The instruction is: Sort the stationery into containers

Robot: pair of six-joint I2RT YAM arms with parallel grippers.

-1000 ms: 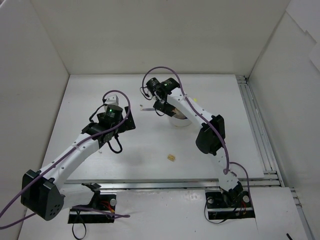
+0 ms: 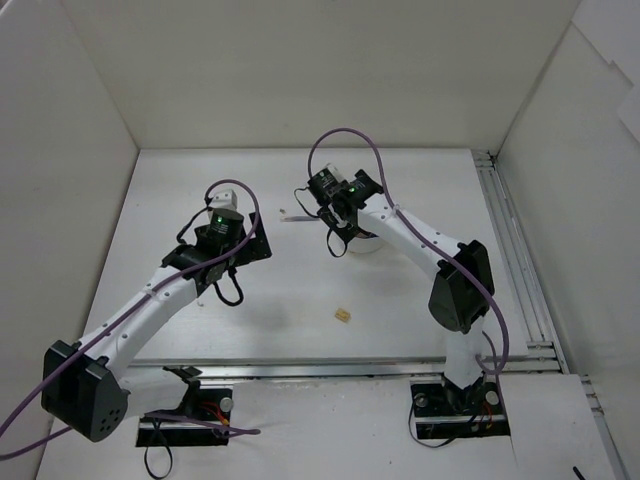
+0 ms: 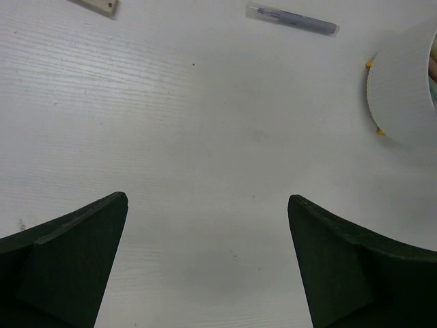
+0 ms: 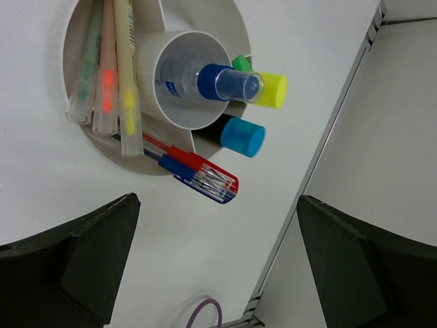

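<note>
A white round organiser (image 2: pixel 365 245) stands on the right half of the table, mostly under the right arm. In the right wrist view it (image 4: pixel 75 34) holds highlighters (image 4: pixel 128 96), red and blue pens (image 4: pixel 201 174), a clear bottle and capped markers. My right gripper is open over it, empty. My left gripper is open over bare table at the left, empty. A clear tube-like pen (image 3: pixel 292 19) lies left of the organiser, beside a small beige item (image 3: pixel 95 5). A small tan block (image 2: pixel 342 314) lies near the front.
The table (image 2: pixel 160 250) is mostly clear at the left and front. Walls surround the back and sides, with a metal rail (image 2: pixel 520 270) along the right edge.
The right arm has shifted rightward over the organiser. The left arm has not moved.
</note>
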